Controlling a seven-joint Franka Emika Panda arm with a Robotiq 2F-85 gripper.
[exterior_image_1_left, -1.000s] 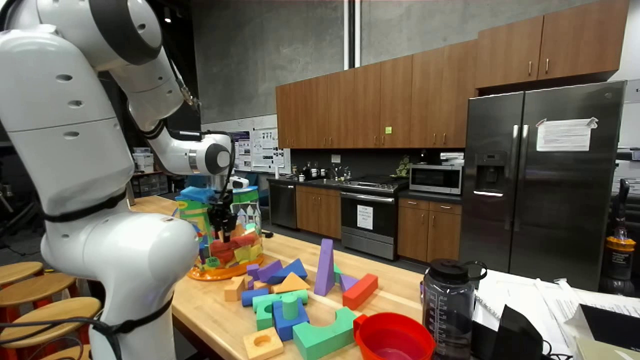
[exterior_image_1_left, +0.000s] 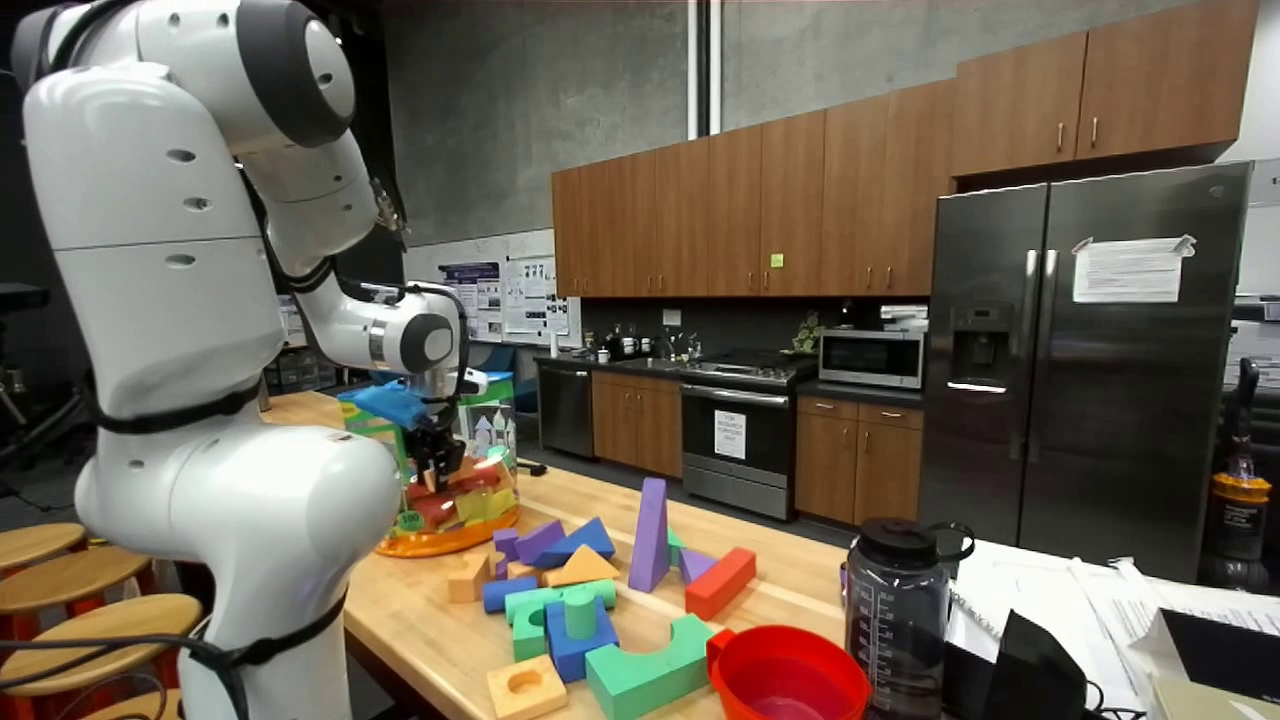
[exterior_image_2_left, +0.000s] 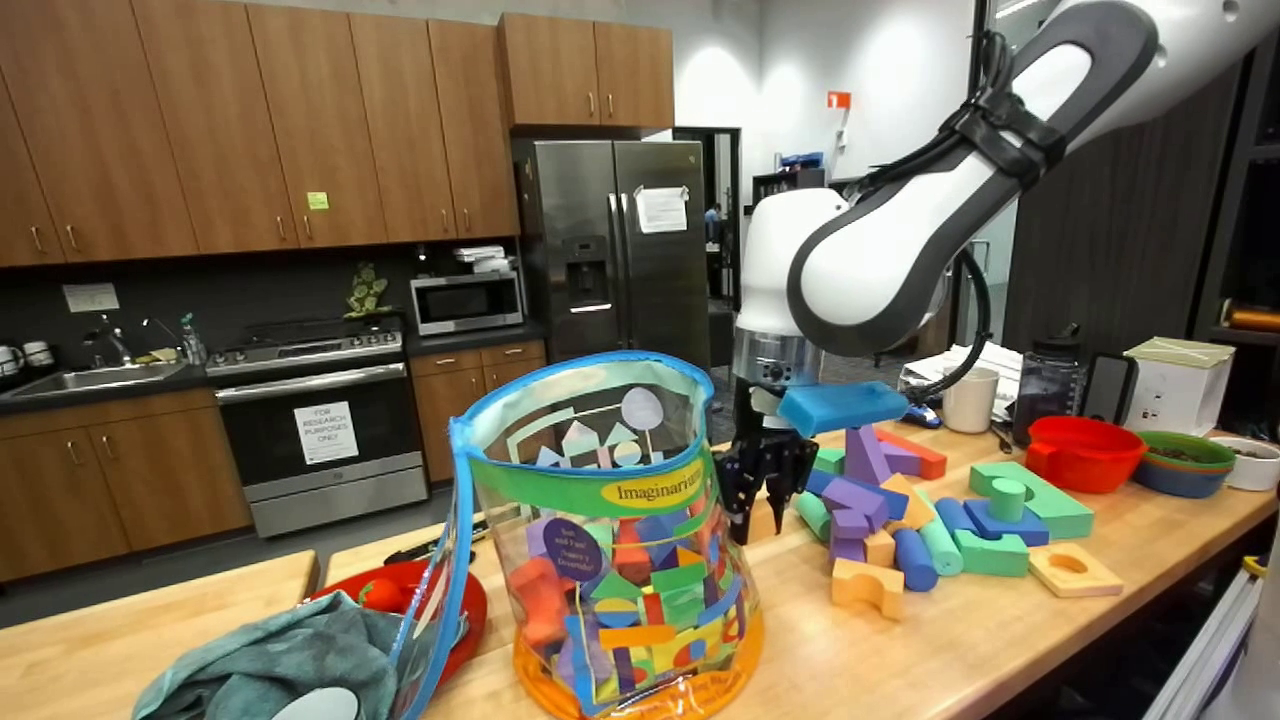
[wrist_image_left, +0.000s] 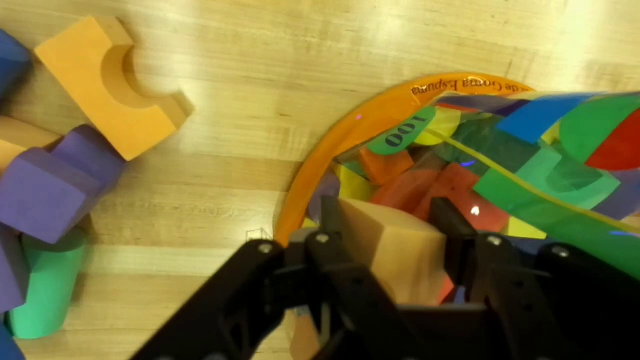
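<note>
My gripper is shut on an orange-tan block (wrist_image_left: 414, 258), which shows between its two fingers in the wrist view. In exterior view 2 the gripper (exterior_image_2_left: 758, 528) hangs just right of the clear Imaginarium bag (exterior_image_2_left: 654, 486), close to its side. That bag has a green band, a blue rim and an orange base, and it holds many coloured foam blocks. Loose blocks lie in a pile on the table, among them an orange arch (wrist_image_left: 99, 87), a purple block (wrist_image_left: 45, 195) and a green cylinder (wrist_image_left: 51, 288).
A red bowl (exterior_image_2_left: 1086, 450) and a dark bottle (exterior_image_2_left: 1050, 384) stand beyond the pile. Left of the bag are a grey-green cloth (exterior_image_2_left: 282, 660) and a red plate (exterior_image_2_left: 468, 618). Bare wood shows between the pile and the bag.
The arm's upper links have swung to the right in exterior view 1. The gripper has shifted slightly left and stands a little lower beside the bag; the loose blocks look unmoved.
</note>
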